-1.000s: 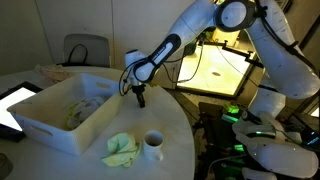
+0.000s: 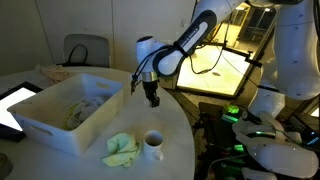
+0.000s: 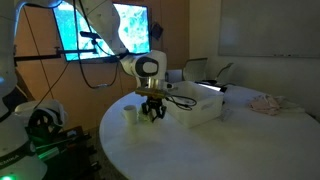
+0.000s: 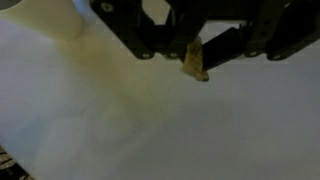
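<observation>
My gripper (image 2: 152, 100) hangs low over the white table, to the right of the large white box (image 2: 58, 134). In the wrist view its dark fingers are shut on a small tan piece (image 4: 196, 62), which sticks out past the tips. What the piece is cannot be made out, and neither exterior view shows it clearly. A white mug (image 2: 153, 147) stands upright on the table, nearer the camera than the gripper in exterior view 1. Part of the mug (image 4: 48, 16) also shows at the upper left of the wrist view, apart from the fingers.
A pale green cloth (image 2: 122, 150) lies crumpled between box and mug. The box holds several light, hard-to-tell items. A pinkish cloth (image 3: 265, 105) rests farther along the table in exterior view 2. Open table lies around the gripper.
Over the last second my gripper has moved right and nearer the camera in exterior view 1, away from the box's far corner. Mug, cloth and box have stayed put.
</observation>
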